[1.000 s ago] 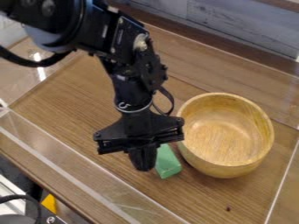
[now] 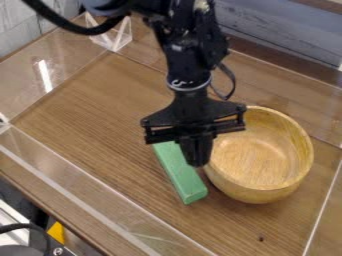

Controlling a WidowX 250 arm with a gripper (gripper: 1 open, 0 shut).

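The black arm comes down from the top centre, and its gripper (image 2: pixel 198 150) is shut, with nothing visible between its fingers. It hangs over the upper end of a green block (image 2: pixel 182 176) and the left rim of a wooden bowl. The block lies lengthwise on the wooden table, left of the bowl (image 2: pixel 267 178), and its top end is partly hidden by the gripper.
The table (image 2: pixel 87 150) is clear to the left and behind. A white wall runs along the back right. A small yellow object (image 2: pixel 56 232) and a black cable lie at the bottom left edge.
The gripper has moved back and to the right, away from the front of the table, uncovering most of the green block. The block and bowl look unmoved.
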